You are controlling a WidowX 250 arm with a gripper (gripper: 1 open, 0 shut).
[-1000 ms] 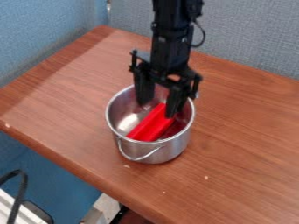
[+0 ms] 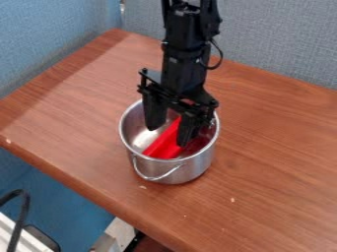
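My black gripper (image 2: 176, 116) reaches down into a silver metal pot (image 2: 168, 169), its two fingers spread open over a red object (image 2: 165, 143) that lies inside on the pot's floor. Whether the fingertips touch the red object cannot be told; the right finger hangs at the pot's right inner side.
The pot stands on a wooden table (image 2: 263, 197) with bare room to the right and at the upper left. Blue-grey padded walls border the back and left. Cables and a white object sit below the table's left edge.
Compared with one second ago, my gripper has come lower into the pot and slightly toward the viewer, covering more of the red object. The pot looks unmoved.
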